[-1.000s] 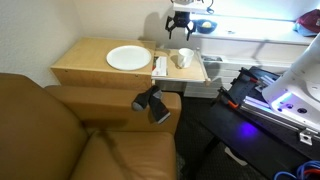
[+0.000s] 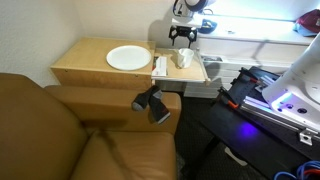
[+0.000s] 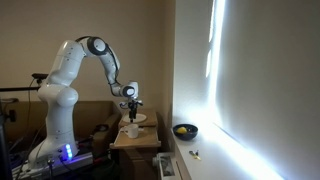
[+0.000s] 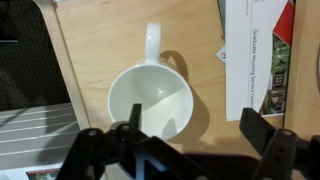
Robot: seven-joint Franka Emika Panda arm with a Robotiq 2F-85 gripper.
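A white mug (image 4: 150, 98) stands upright on the wooden surface, seen from above in the wrist view with its handle toward the top. Exterior view 1 has the same mug (image 2: 184, 58) near the front of the wooden top. My gripper is open, its dark fingers set wide apart with nothing held. One finger (image 4: 125, 140) overlaps the mug's lower rim in that view, while the other lies over bare wood and the papers' edge. In exterior view 1 the gripper (image 2: 182, 39) hangs above and behind the mug.
A white plate (image 2: 129, 57) lies left of the mug. Printed papers (image 4: 246, 60) are beside it, also on the wood. A dark bowl (image 3: 185, 132) sits on the ledge in exterior view 2. A black object (image 2: 152, 104) rests on the brown sofa's armrest.
My gripper has moved over the back of the wooden top, mainly downward, coming closer to the mug. The mug, plate and papers have stayed in place.
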